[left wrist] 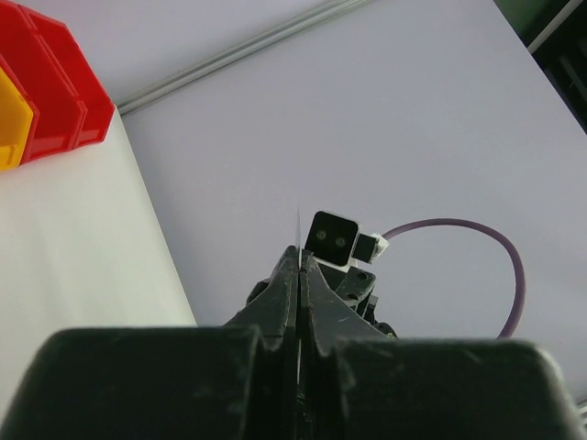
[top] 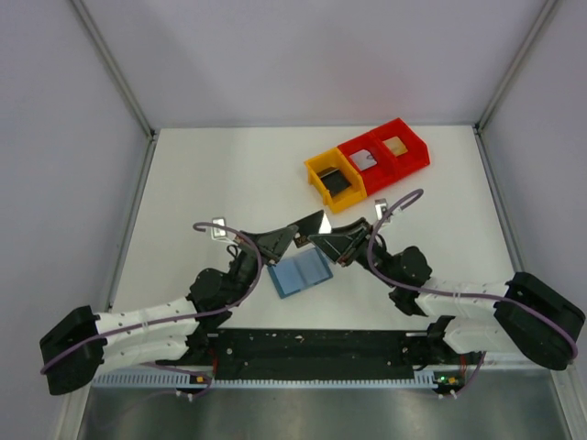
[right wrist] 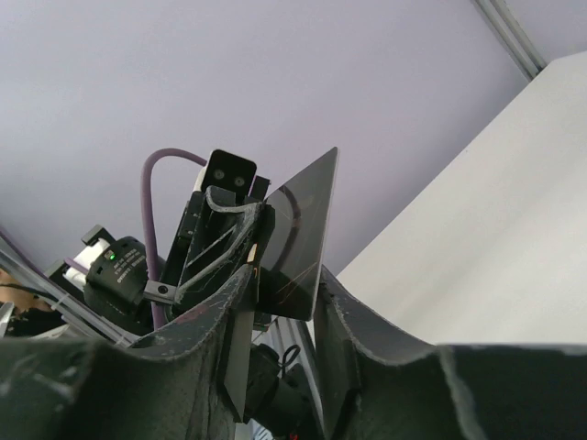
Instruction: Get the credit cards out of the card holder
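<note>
A black card (top: 312, 225) stands out from my left gripper (top: 289, 237), whose fingers are shut on it; in the left wrist view the card (left wrist: 298, 231) shows only as a thin edge. My right gripper (top: 321, 245) reaches in from the other side. In the right wrist view its fingers (right wrist: 240, 353) stand part open, with the near end of the card (right wrist: 301, 229) between the tips of that gripper. Below both grippers, the blue card holder (top: 301, 272) lies open on the table, its upper part partly covered by the arms.
Behind the grippers stands a yellow bin (top: 321, 163) holding dark cards (top: 335, 181). Joined to it are red bins (top: 401, 136) with a white card (top: 363, 159) and a tan card (top: 395, 146). The white table (top: 211, 174) is clear on the left.
</note>
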